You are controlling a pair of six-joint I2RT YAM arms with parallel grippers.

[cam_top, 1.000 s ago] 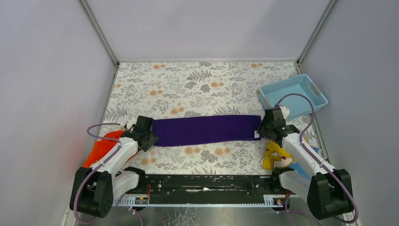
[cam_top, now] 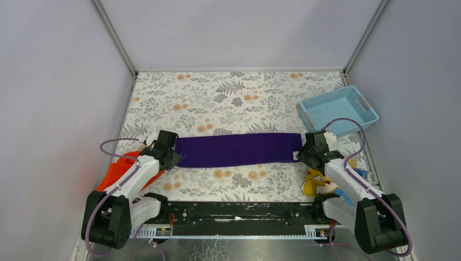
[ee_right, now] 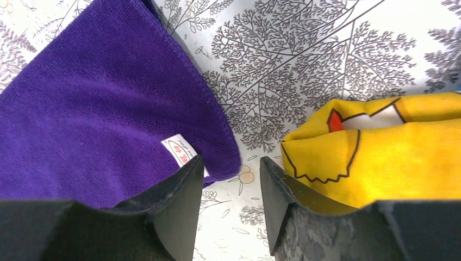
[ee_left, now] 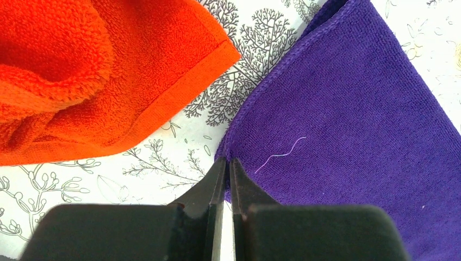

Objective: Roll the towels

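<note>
A purple towel (cam_top: 239,149) lies folded into a long strip across the floral mat. At its left end my left gripper is shut on the towel's hemmed edge near a corner, as the left wrist view shows. At the other end, my right gripper stands open just over the corner with a white label (ee_right: 175,147), its fingers either side of that corner with nothing held between them.
An orange towel (cam_top: 119,171) lies at the left, beside the left arm. Yellow and blue cloths (ee_right: 369,163) lie under and beside the right arm. A light blue basket (cam_top: 337,106) stands at the back right. The middle back is clear.
The left gripper has moved slightly, with the towel's left end shifting a little upward in the top view. My right gripper has shifted slightly toward the front.
</note>
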